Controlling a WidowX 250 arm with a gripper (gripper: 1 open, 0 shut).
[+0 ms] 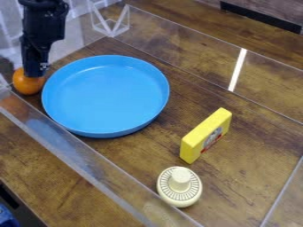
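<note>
My black gripper (35, 67) hangs at the upper left, just left of the blue plate (105, 97), with its fingertips down by an orange ball-like object (28, 83). That object sits at the plate's left side, partly behind the fingertips. The fingers look close together, and I cannot see whether anything is between them.
A yellow box (205, 135) stands at the right of the plate, and a white round knobbed piece (180, 186) lies at the bottom. Clear panels edge the wooden surface on the left. The right side is mostly free.
</note>
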